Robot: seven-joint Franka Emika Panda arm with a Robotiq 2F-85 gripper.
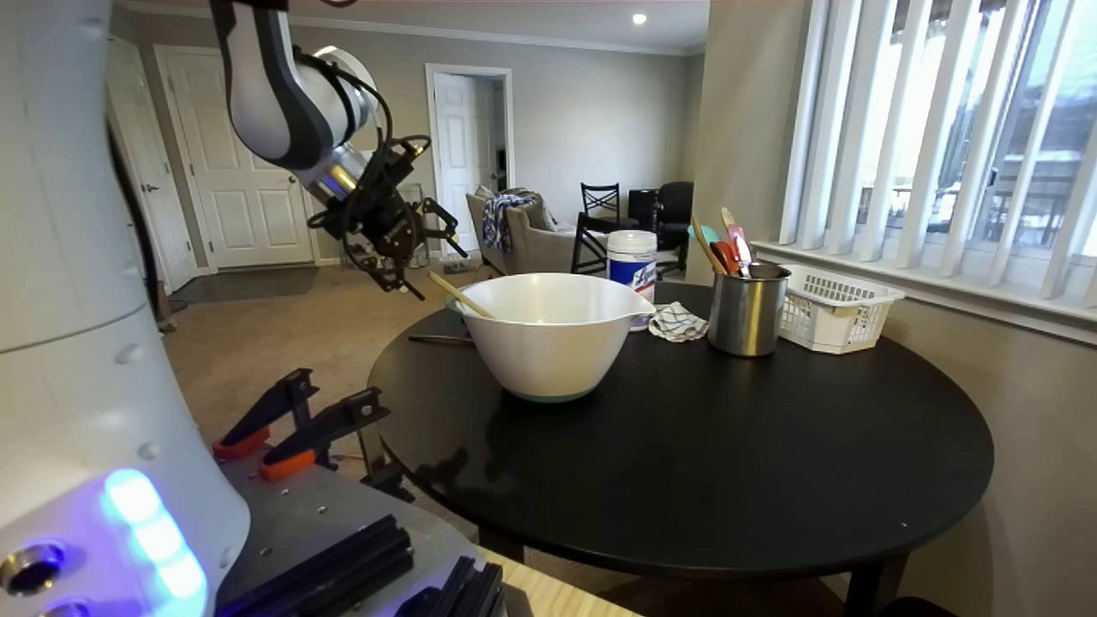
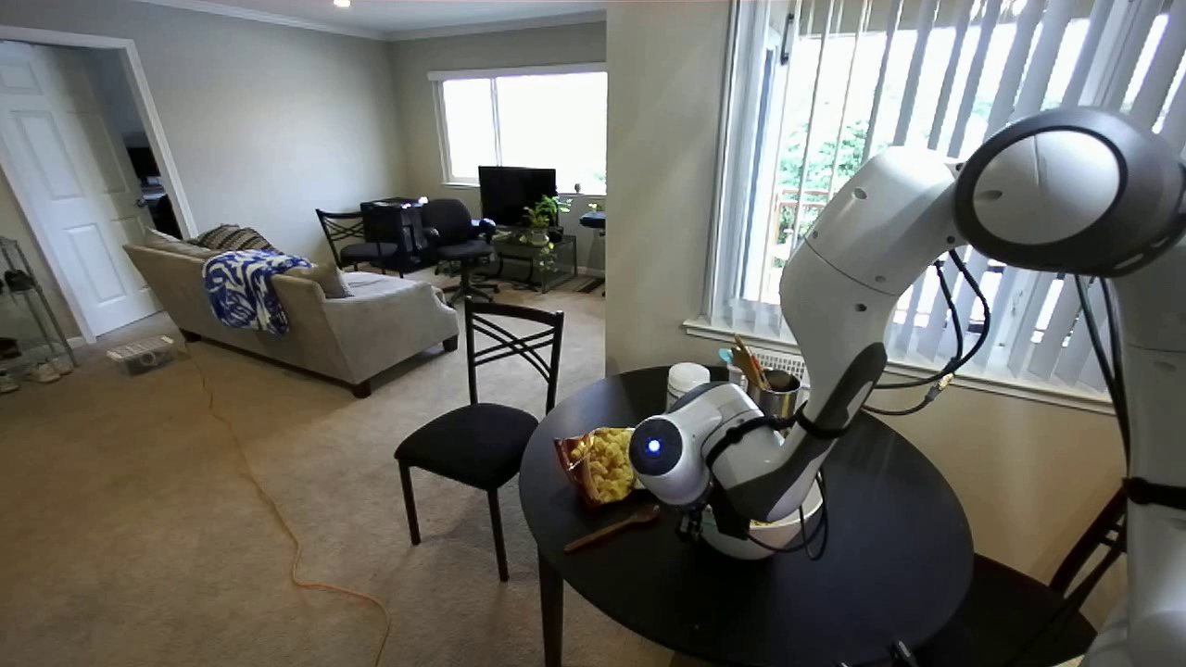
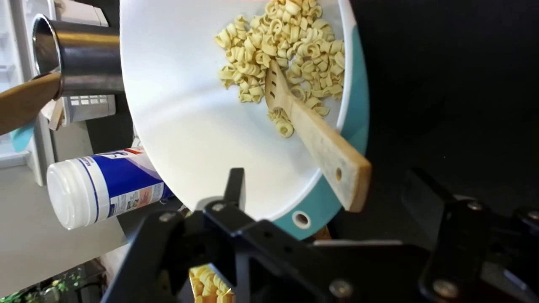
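A white mixing bowl (image 1: 550, 334) with a teal base stands on the black table. Pasta curls (image 3: 298, 55) lie in it against one side. A slotted wooden spoon (image 3: 323, 136) rests with its head in the pasta and its handle sticking out over the rim. My gripper (image 1: 437, 272) hangs in the air near that handle end, left of the bowl in exterior view 1. Its fingers are open in the wrist view, one finger (image 3: 235, 189) at each side of the handle's line. Nothing is held. The arm hides much of the bowl in exterior view 2.
An opened bag of yellow food (image 2: 606, 465) and a brown wooden utensil (image 2: 611, 528) lie beside the bowl. Behind stand a wipes canister (image 1: 632, 262), a metal utensil pot (image 1: 747, 314) and a white basket (image 1: 838, 308). The near right tabletop is clear.
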